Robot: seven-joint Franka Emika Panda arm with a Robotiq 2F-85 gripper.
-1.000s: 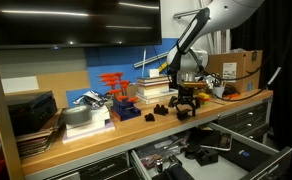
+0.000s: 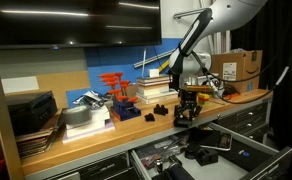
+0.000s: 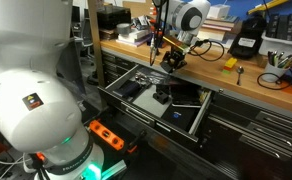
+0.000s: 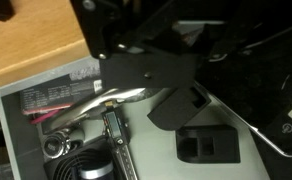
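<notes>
My gripper (image 2: 186, 112) hangs at the front edge of the wooden bench, over the back part of an open drawer (image 2: 218, 171). Dark mechanism parts fill the upper middle of the wrist view. They hide the fingertips, and whether anything dark sits between them is unclear. Below in the drawer lie a black block (image 4: 208, 145) with square recesses, a second dark piece (image 4: 178, 108) beside it, and a metal caliper (image 4: 116, 130). A large dark flat object (image 4: 276, 90) takes up the right side of the wrist view.
Small black items (image 2: 160, 109) rest on the bench, with red racks (image 2: 116, 84) and stacked books (image 2: 154, 87) behind. Cardboard boxes (image 2: 241, 66) stand farther right. Pale drawer floor shows between the tools. The drawer's front wall (image 3: 144, 119) faces the room.
The gripper has moved only slightly, near the bench's front edge by the drawer. The drawer and bench items look unmoved.
</notes>
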